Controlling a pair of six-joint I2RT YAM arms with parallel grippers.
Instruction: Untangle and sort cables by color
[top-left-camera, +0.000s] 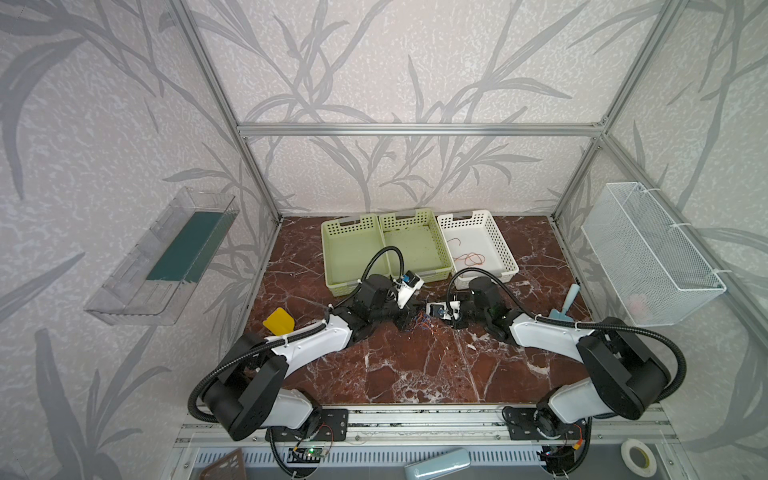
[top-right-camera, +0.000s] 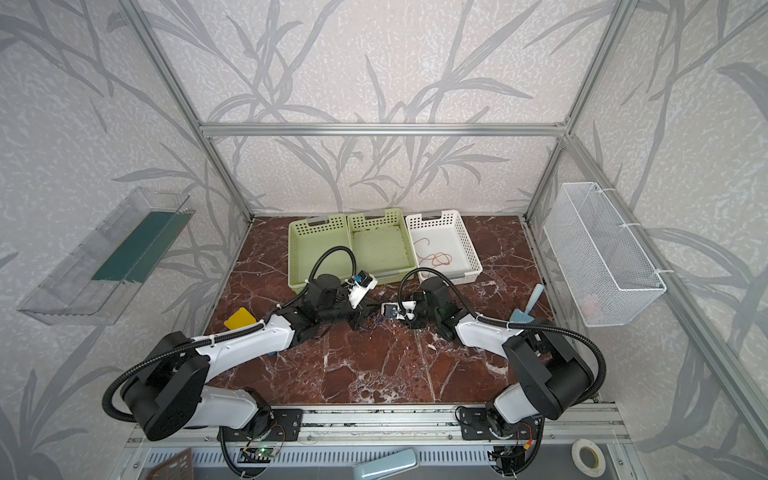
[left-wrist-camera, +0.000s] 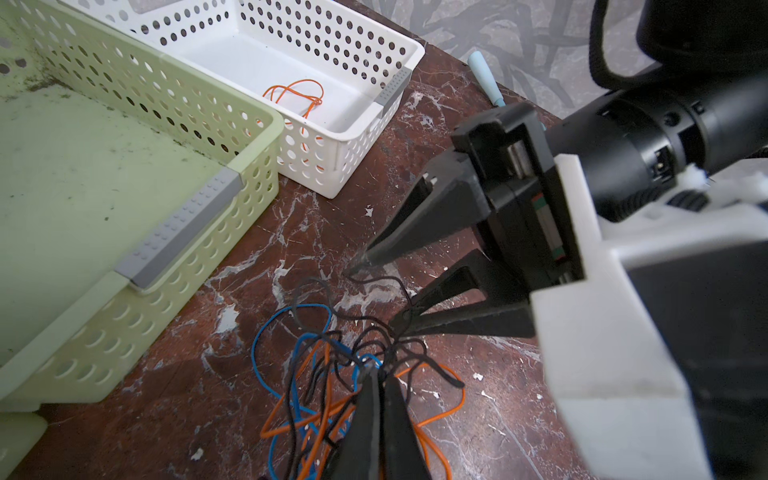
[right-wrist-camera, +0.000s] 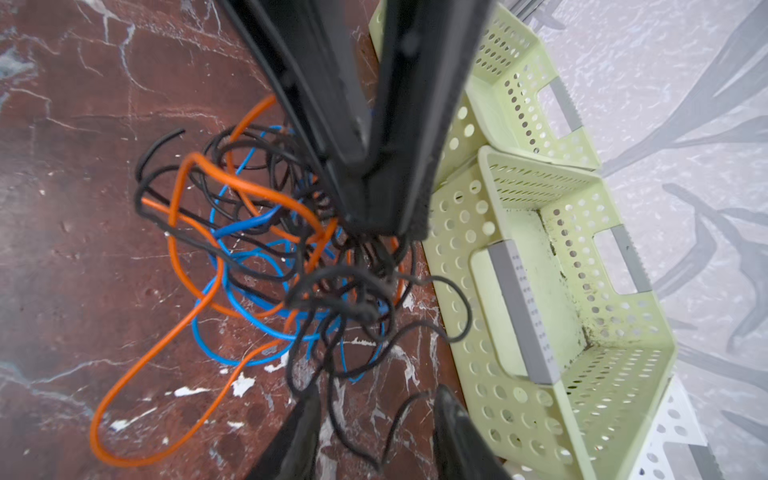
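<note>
A tangle of black, blue and orange cables lies on the table. In the right wrist view I see a black cable (right-wrist-camera: 448, 292), a blue cable (right-wrist-camera: 240, 312) and an orange cable (right-wrist-camera: 152, 360). My left gripper is shut, its tips down in the tangle among black strands; whether a strand is pinched there is hard to see. My right gripper is open over the right side of the tangle, with a thin black loop passing between its fingers. In the left wrist view this black loop (left-wrist-camera: 400, 284) reaches that gripper's fingertips (left-wrist-camera: 360, 264).
Behind the tangle stand two empty green baskets (top-left-camera: 352, 284) (top-left-camera: 440, 274) and a white basket (top-left-camera: 500, 272) holding an orange cable (top-left-camera: 470, 259). A yellow object (top-left-camera: 279, 321) lies left, a pale blue scoop (top-left-camera: 569, 297) right. The front table is clear.
</note>
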